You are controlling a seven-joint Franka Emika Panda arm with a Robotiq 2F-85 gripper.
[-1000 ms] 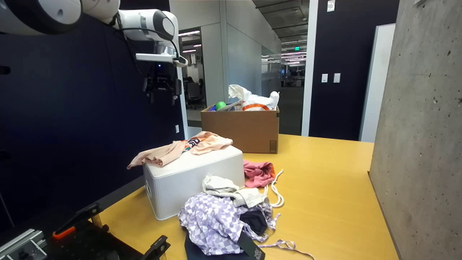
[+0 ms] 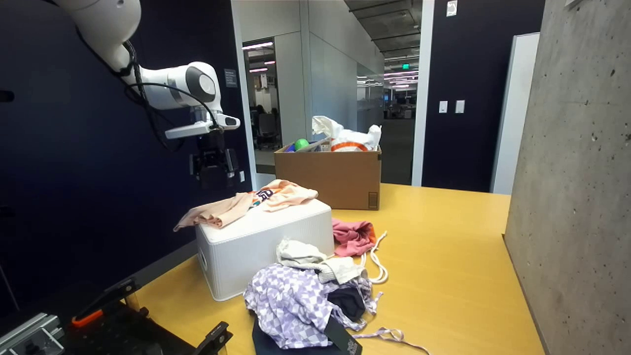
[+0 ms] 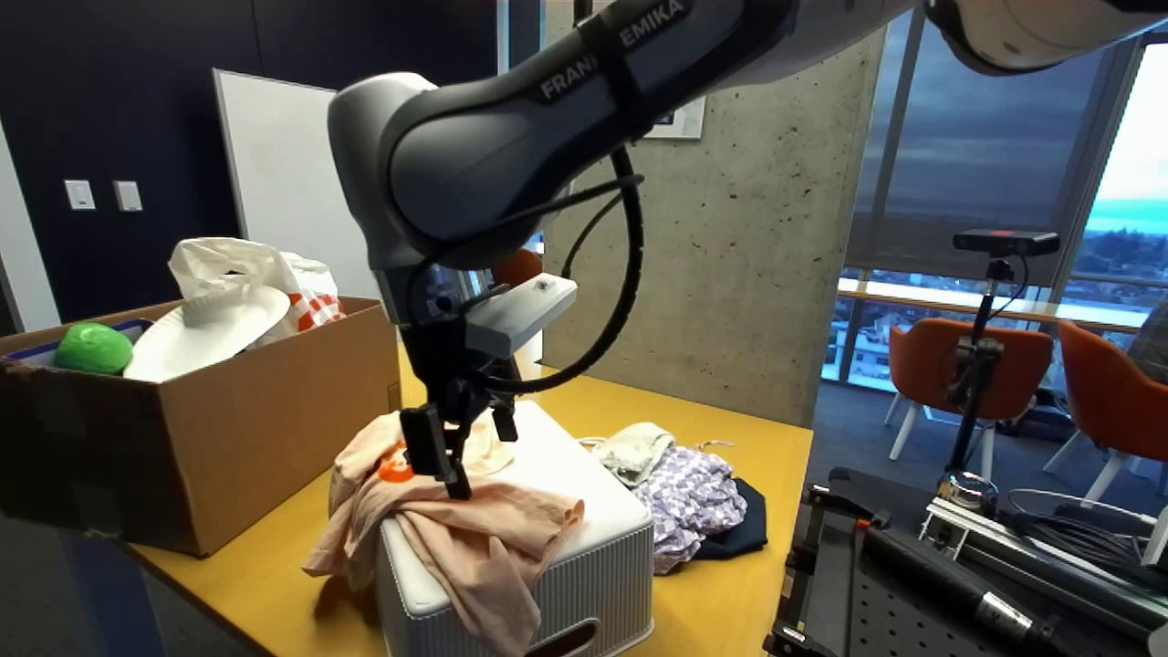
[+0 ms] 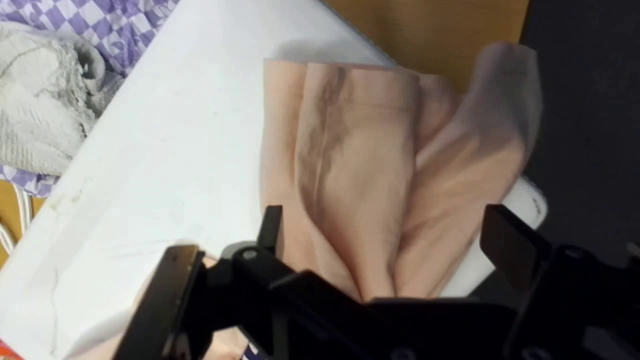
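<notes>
A peach shirt (image 2: 233, 208) with a printed patch lies rumpled across the top of a white ribbed box (image 2: 269, 251). In exterior view 2 part of the shirt (image 3: 487, 547) drapes down the box's side. My gripper (image 2: 213, 167) hangs above the box, clear of the cloth, its fingers wide apart. From the wrist, folds of the shirt (image 4: 360, 162) show beyond and between the open fingers, and nothing is held.
Beside the box lies a heap of a purple checkered garment (image 2: 290, 304), a whitish cloth (image 2: 301, 253) and dark cloth. A pink cloth (image 2: 353, 237) sits behind them. A filled cardboard box (image 2: 325, 177) stands at the back. The table's right side (image 2: 438, 266) is bare.
My arm has come down and slightly left in exterior view 1, bringing the gripper closer to the shirt. The shirt and the other clothes look unmoved.
</notes>
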